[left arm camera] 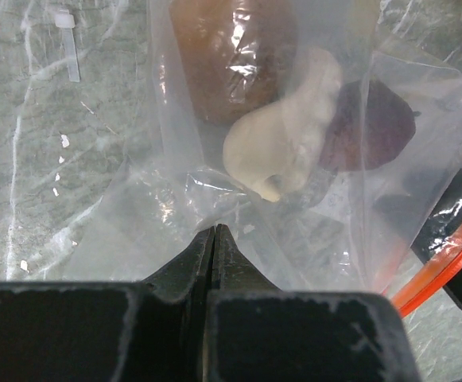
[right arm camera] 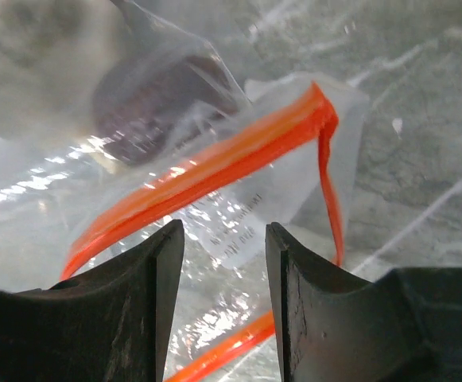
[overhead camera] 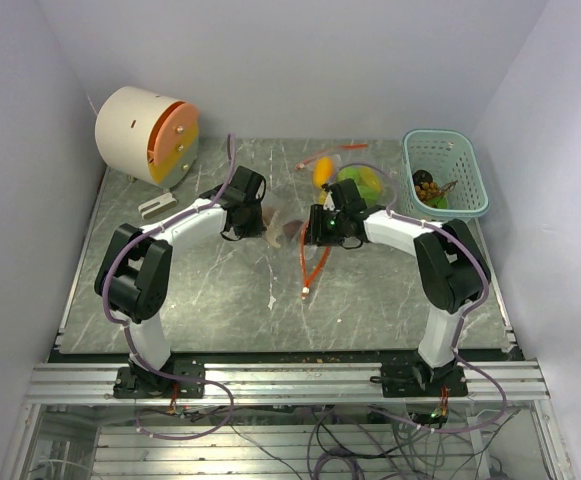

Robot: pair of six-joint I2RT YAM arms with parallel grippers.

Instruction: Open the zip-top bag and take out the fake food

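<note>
A clear zip top bag (left arm camera: 127,215) with an orange zip strip (right arm camera: 215,163) lies on the grey table between my arms; the two orange edges spread apart in a V. Inside it are a brown food piece (left arm camera: 234,60), a pale beige one (left arm camera: 278,147) and a dark red one (left arm camera: 370,127). My left gripper is shut on the bag's clear film. At the mouth end, my right gripper has its fingers apart; orange strip and film show beyond the gap, with nothing visibly clamped. In the top view it partly covers the strip.
Behind the right gripper lie a yellow food piece (overhead camera: 323,171) and a second orange strip (overhead camera: 332,154). A pale green basket (overhead camera: 448,212) holding some food stands at the back right. At the back left is a white drum (overhead camera: 125,130). The front table is clear.
</note>
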